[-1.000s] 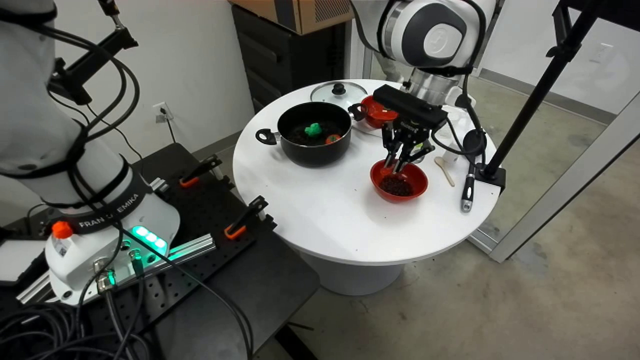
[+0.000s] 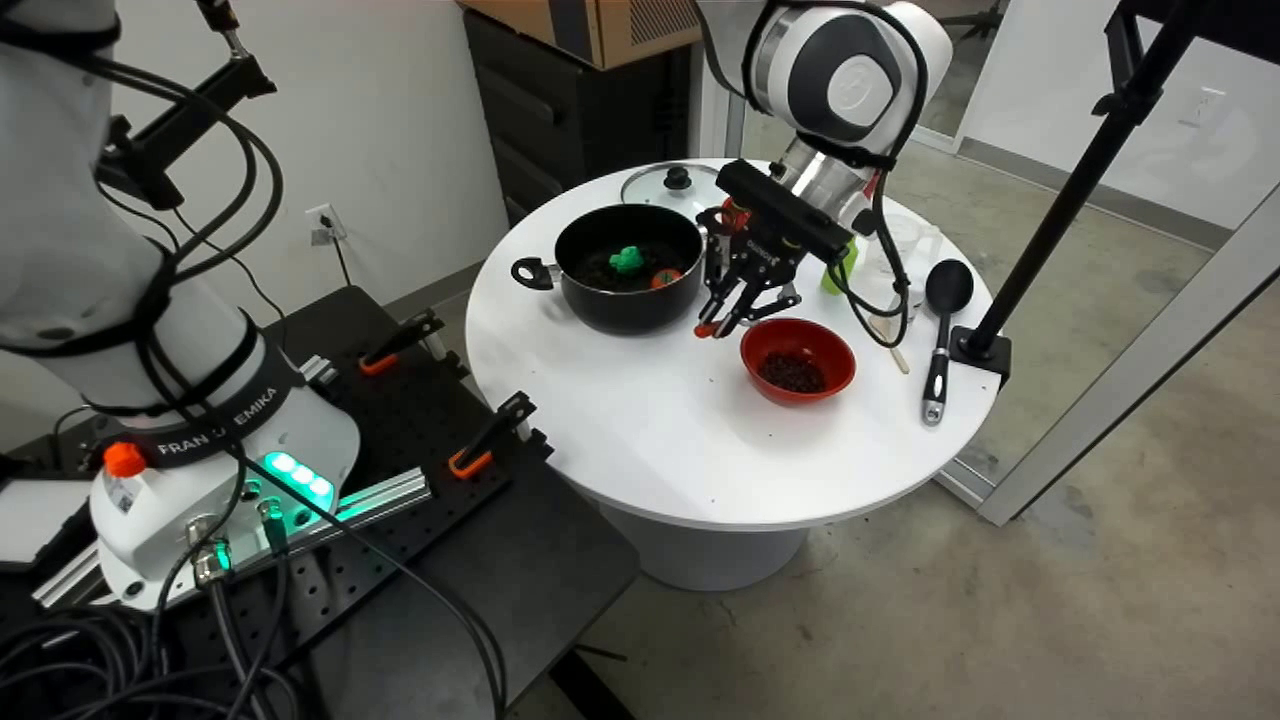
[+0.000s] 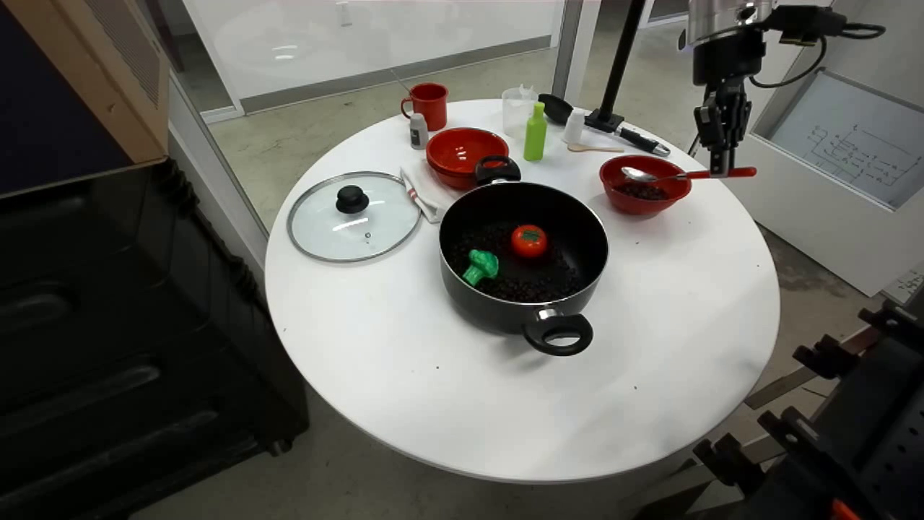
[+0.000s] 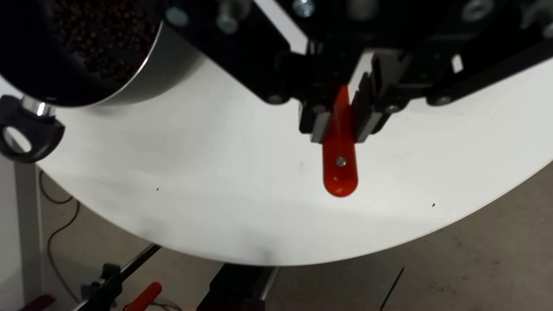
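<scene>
A red-handled metal spoon (image 3: 702, 174) is held in my gripper (image 2: 726, 322), whose fingers are shut on its handle. In the wrist view, the rounded end of the handle (image 4: 340, 173) pokes out beyond the fingertips (image 4: 367, 127). Exterior view 2 shows the spoon roughly level, its shiny head in line with a red bowl (image 3: 642, 204) of dark beans; I cannot tell how high it is or if it carries anything. The black pot (image 2: 632, 307), with beans, a green broccoli piece (image 3: 481, 264) and a tomato (image 3: 528, 241) inside, stands uncovered beside the gripper.
The glass lid (image 3: 329, 227) lies flat near stacked red bowls (image 3: 463, 149). Along the far edge are a red mug (image 3: 429, 105), a green bottle (image 3: 536, 134) and a black ladle (image 2: 945, 314). Beside the pot, the white table (image 3: 407, 373) has wide clear stretches.
In exterior view 1, my gripper has moved left, from over the red bowl toward the pot. Its wrist has turned, and the red handle end now shows at the fingertips. Pot and bowl are unmoved.
</scene>
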